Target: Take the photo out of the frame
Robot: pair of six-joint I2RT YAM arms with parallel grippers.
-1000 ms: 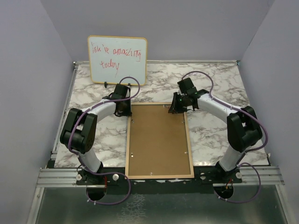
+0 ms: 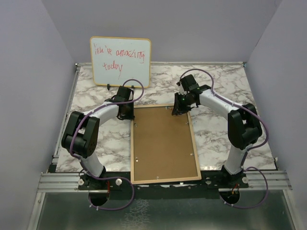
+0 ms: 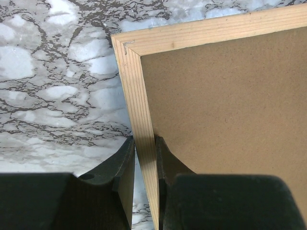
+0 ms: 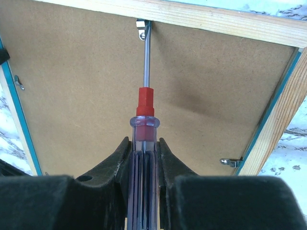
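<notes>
The frame (image 2: 132, 158) lies face down on the table, its brown backing board (image 2: 163, 143) held in by small metal clips. My left gripper is shut on the left wooden rail (image 3: 134, 96) near the far-left corner. In the right wrist view my right gripper is shut on a screwdriver (image 4: 145, 122) with a clear and red handle. Its tip touches or nearly touches a clip (image 4: 141, 29) at the far rail. Two more clips, a left one (image 4: 19, 82) and a right one (image 4: 231, 162), sit at the sides. The photo is hidden beneath the board.
A whiteboard (image 2: 121, 60) with red writing stands at the back left. Marble tabletop (image 2: 225, 143) is bare on both sides of the frame. The near rail (image 2: 165, 180) reaches the table's front edge.
My right gripper has shifted slightly left and away toward the far rail. The frame's near end has swung a little to the right. The left arm has stayed put.
</notes>
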